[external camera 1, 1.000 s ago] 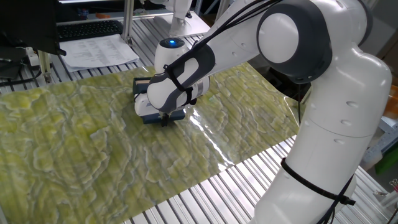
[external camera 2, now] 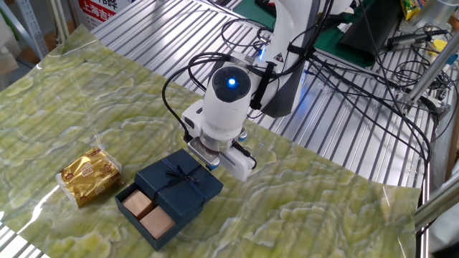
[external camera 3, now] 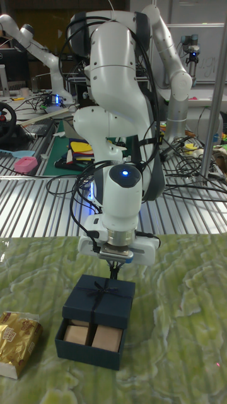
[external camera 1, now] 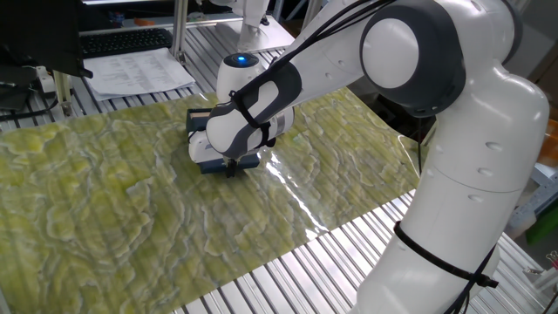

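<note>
A dark blue box (external camera 2: 155, 239) stands on the green marbled cloth, with two tan blocks (external camera 3: 106, 338) showing at its open end. Its lid (external camera 3: 101, 297), tied with a dark ribbon bow, lies off-line over the far part of the box, leaving the near part uncovered. My gripper (external camera 3: 114, 271) points down at the lid's far edge. In exterior view 3 its narrow dark fingers look close together, so it appears shut. Whether they touch the lid is unclear, and nothing shows between them. The arm hides most of the box in exterior view 1.
A gold foil package (external camera 2: 90, 177) lies beside the box, apart from it. The cloth (external camera 1: 87, 201) is otherwise clear over wide areas. Papers (external camera 1: 139, 73) and a keyboard (external camera 1: 126, 41) sit beyond it in exterior view 1. Loose cables (external camera 2: 344, 107) run over the slatted metal table.
</note>
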